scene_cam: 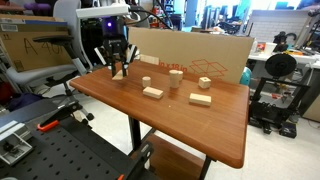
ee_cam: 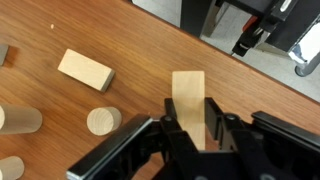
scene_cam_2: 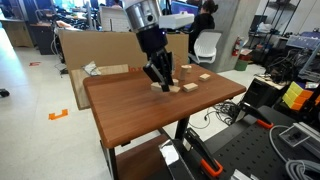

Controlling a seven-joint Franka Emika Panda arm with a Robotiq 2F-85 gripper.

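Note:
A pale wooden block [ee_cam: 189, 100] is held between the black fingers of my gripper, which is shut on it. In exterior view 1 the gripper [scene_cam: 119, 70] hangs low over the left part of the wooden table, with the block [scene_cam: 118, 76] under it. Whether the block's lower end touches the tabletop, I cannot tell. Exterior view 2 shows the gripper [scene_cam_2: 162, 84] over the table too, the arm covering much of what lies behind it.
On the table [scene_cam: 205, 130] stand a small cylinder [scene_cam: 146, 83], a flat block [scene_cam: 152, 93], a bigger cylinder [scene_cam: 175, 79], a pale chunky piece [scene_cam: 204, 82] and another flat block [scene_cam: 200, 100]. A cardboard panel [scene_cam: 205, 53] rises along the back. The table's near right part is bare.

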